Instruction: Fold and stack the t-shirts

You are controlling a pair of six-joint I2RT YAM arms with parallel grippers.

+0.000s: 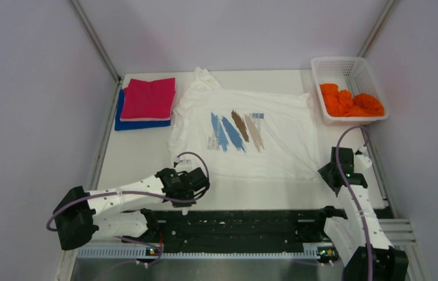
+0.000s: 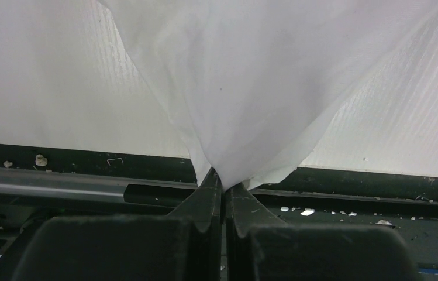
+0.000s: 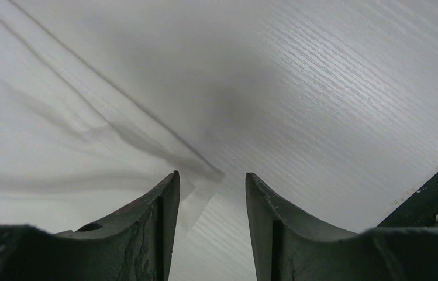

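Observation:
A white t-shirt with blue, brown and beige brush prints is spread over the table. My left gripper is shut on a gathered bit of its white cloth near the front edge. My right gripper is open over the shirt's lower right corner, its fingers either side of the cloth's edge, apparently holding nothing. A folded pink shirt lies on folded blue fabric at the back left.
A white basket with crumpled orange cloth stands at the back right. Bare table shows along the front and left. The dark front edge runs just beside my left gripper.

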